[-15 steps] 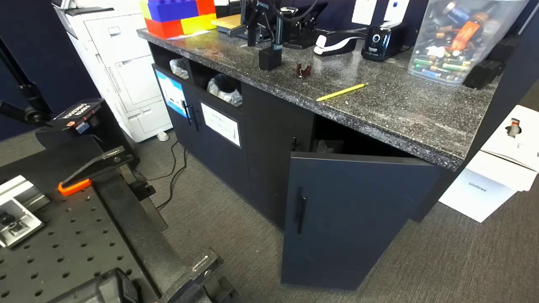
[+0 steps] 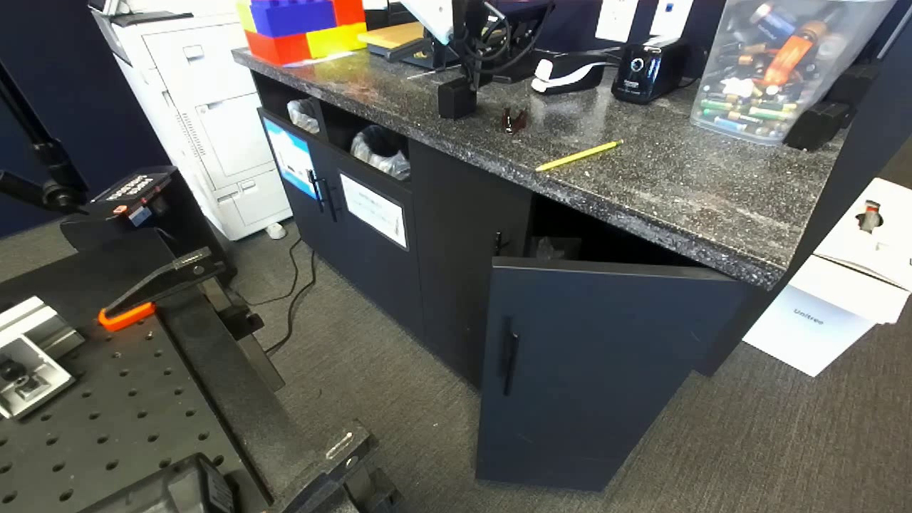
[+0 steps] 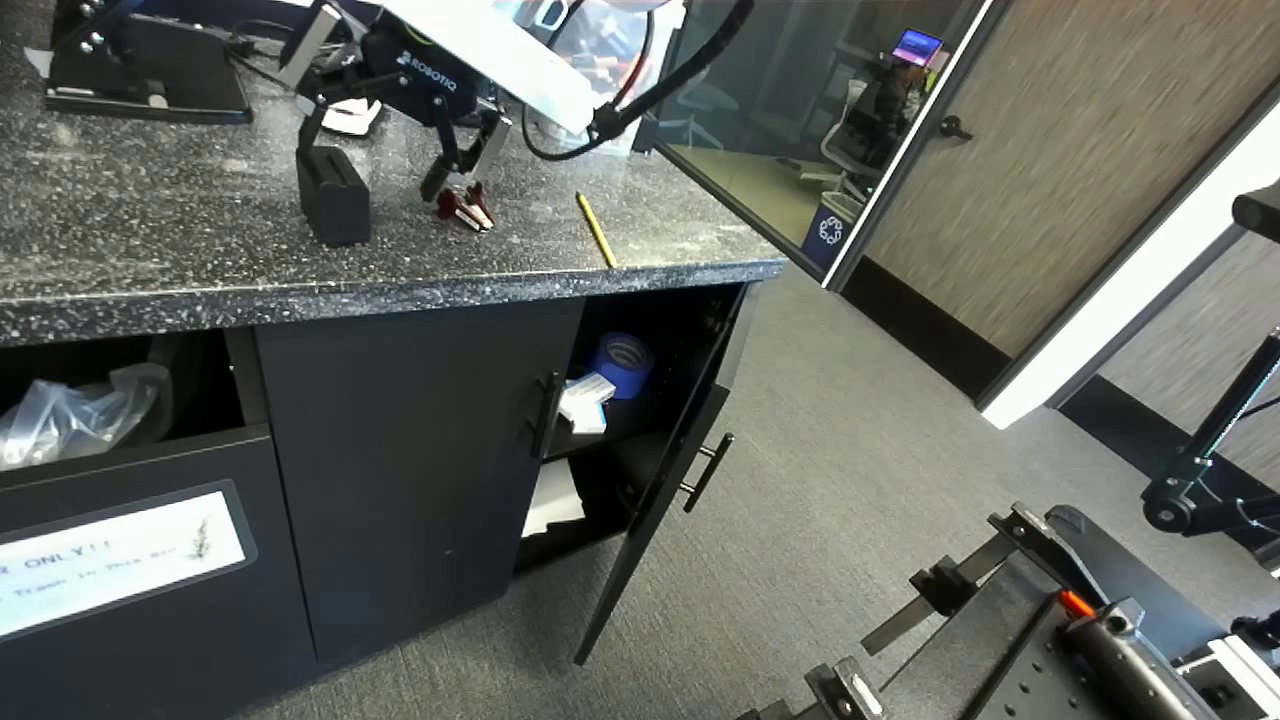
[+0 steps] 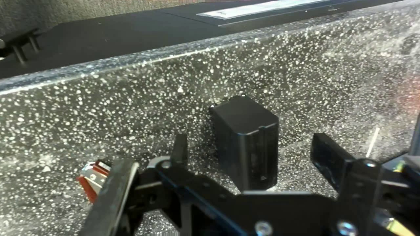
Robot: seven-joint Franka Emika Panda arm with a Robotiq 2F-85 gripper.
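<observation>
A black block (image 2: 457, 100) stands upright on the speckled countertop (image 3: 144, 204). Above the counter my gripper is open, its two fingers spread wide with a clear gap to the block on each side in the wrist view. From the second exterior view, one fingertip is close to the top of the block (image 3: 333, 202), while the other hangs to the right near a dark red staple remover (image 3: 465, 209). Whether the fingertips reach down beside the block cannot be told. A yellow pencil (image 2: 579, 155) lies farther right along the counter.
Below the counter a dark cabinet door (image 2: 598, 368) stands ajar, with blue tape (image 3: 624, 364) on a shelf inside. A clear bin of batteries (image 2: 761, 77), an electric pencil sharpener (image 2: 648, 70) and toy bricks (image 2: 299, 26) stand on the counter. The front right countertop is free.
The arm and gripper have shifted and turned above the block, and more of the white arm shows in the first exterior view. Block, staple remover, pencil and door have not moved.
</observation>
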